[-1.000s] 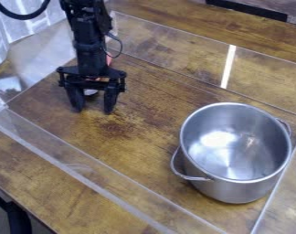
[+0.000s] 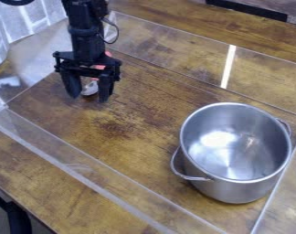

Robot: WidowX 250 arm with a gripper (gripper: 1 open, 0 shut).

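Note:
My black gripper (image 2: 89,84) is at the upper left, just over the wooden table. A small pale item (image 2: 89,89) shows between or behind its fingers, with a bit of red (image 2: 105,60) behind the gripper body. Whether the fingers grip the item is unclear at this size. A large steel pot (image 2: 232,152) with a wire handle stands at the lower right, well apart from the gripper.
Clear plastic strips or walls border the wooden table (image 2: 126,146) along the left, back and right. The middle of the table is bare.
My gripper has risen a little from its position of about a second ago, showing more of the pale item. The pot has not moved.

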